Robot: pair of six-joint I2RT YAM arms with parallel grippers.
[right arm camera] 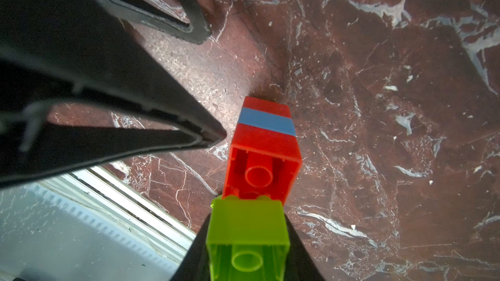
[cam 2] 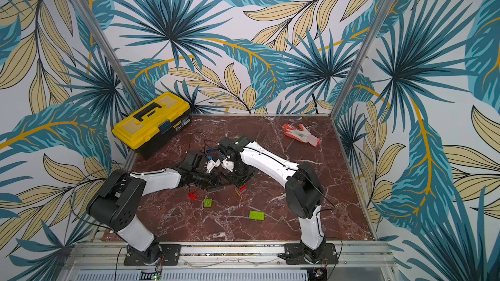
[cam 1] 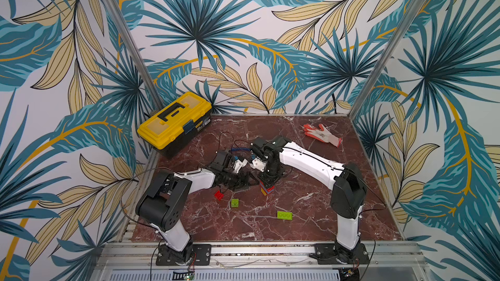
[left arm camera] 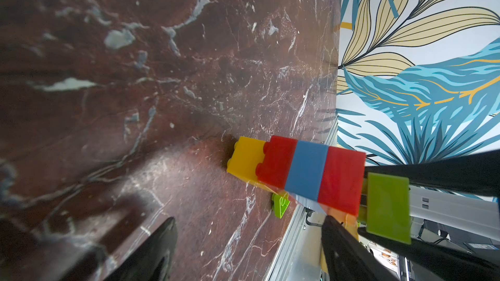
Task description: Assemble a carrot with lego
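My right gripper is shut on a lime-green brick [right arm camera: 247, 223], whose hollow underside faces the right wrist camera. Against that brick's studded end is a red and blue banded stack [right arm camera: 266, 132]; the red layer's hollow underside is partly uncovered. Whether the two are fully joined, I cannot tell. In the left wrist view the stack tapers into a yellow brick [left arm camera: 245, 158] at its far end. My left gripper stands open, with nothing gripped between its fingers; the stack is beside and beyond its right-hand finger [left arm camera: 351, 252].
On the table lie a small red piece [cam 1: 218, 195], a square green brick [cam 1: 235, 203] and a longer lime brick [cam 1: 284, 215]. A yellow toolbox [cam 1: 176, 119] stands back left, a glove [cam 1: 324, 134] back right. The front right table area is clear.
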